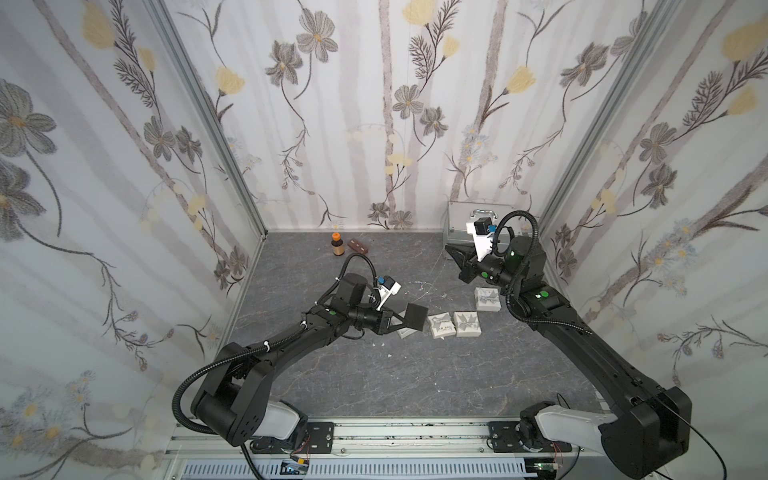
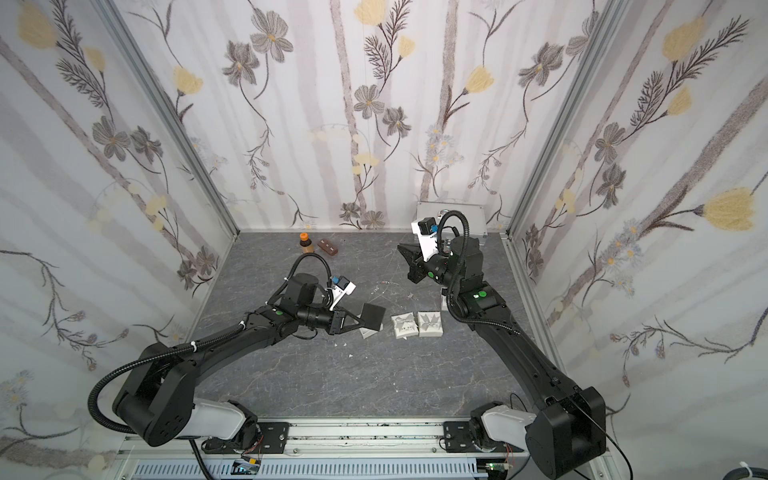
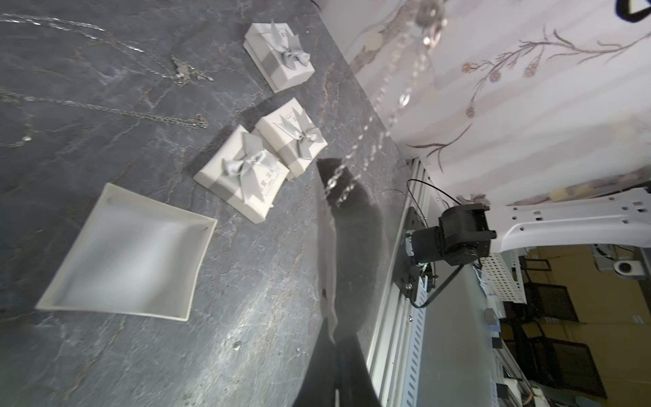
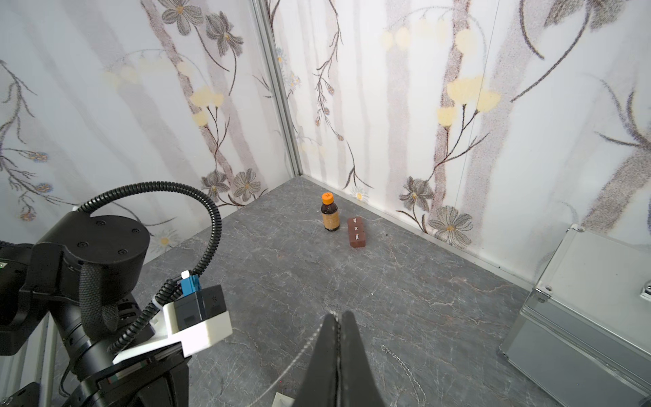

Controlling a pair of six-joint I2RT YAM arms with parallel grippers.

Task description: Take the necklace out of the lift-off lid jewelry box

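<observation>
My left gripper (image 1: 400, 318) is shut on a thin dark card (image 1: 415, 317), which it holds over an empty white box (image 3: 135, 254). My right gripper, raised near the silver case, is shut on a fine silver chain, which hangs from its tips toward the card; in the left wrist view the chain (image 3: 373, 129) passes in front of the card. More necklaces (image 3: 156, 115) lie loose on the table. Several white boxes with bows (image 3: 240, 169) sit right of the empty box.
A silver case (image 4: 576, 305) stands at the back right. A brown bottle (image 4: 331, 215) and a small brown block (image 4: 356, 232) are at the back left. The front and left of the table (image 1: 376, 376) are largely clear.
</observation>
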